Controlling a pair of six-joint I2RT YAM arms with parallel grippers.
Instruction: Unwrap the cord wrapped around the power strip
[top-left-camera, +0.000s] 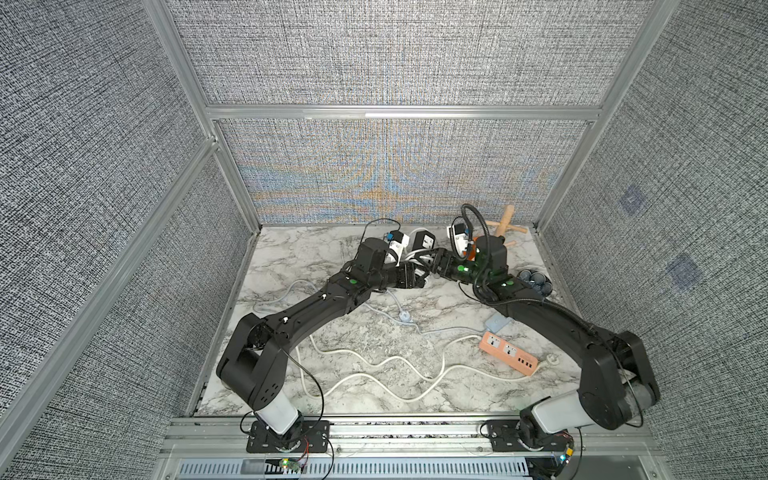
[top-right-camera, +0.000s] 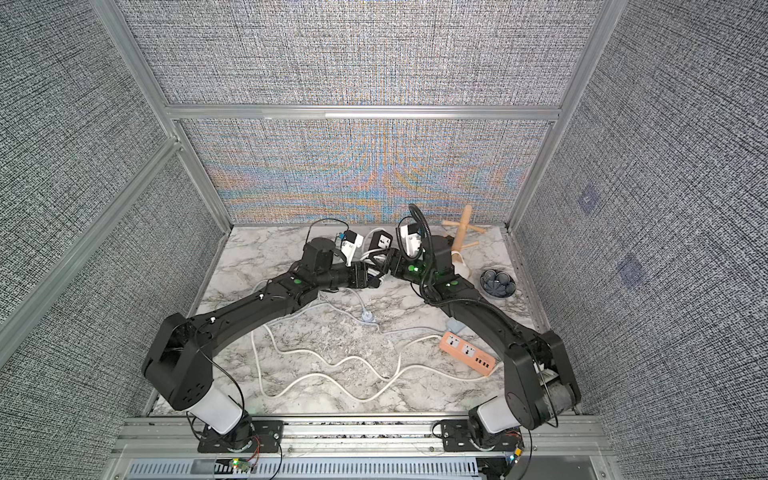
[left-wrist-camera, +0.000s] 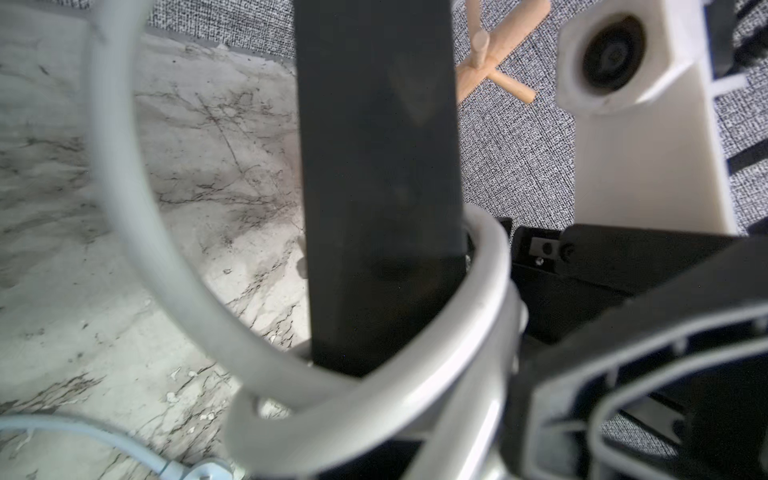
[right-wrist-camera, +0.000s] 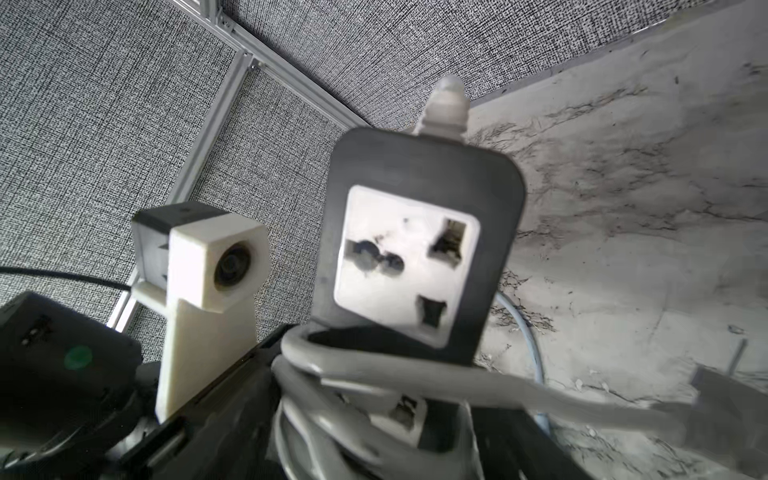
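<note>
A black power strip (right-wrist-camera: 416, 160) with white sockets is held up between my two grippers at the back middle of the table, grey-white cord (left-wrist-camera: 144, 224) looped around it. In the right wrist view the cord (right-wrist-camera: 480, 384) crosses the strip below the top socket, with a loose stretch running right. My left gripper (top-left-camera: 412, 276) and right gripper (top-right-camera: 384, 264) meet at the strip's lower part; whether each is open or shut is hidden by cord, strip and each other.
An orange power strip (top-left-camera: 508, 353) and several loose cords lie at the front. A wooden stand (top-right-camera: 464, 224) and a bowl of dark items (top-right-camera: 497, 283) stand at the right. Wrist cameras and arms are close together.
</note>
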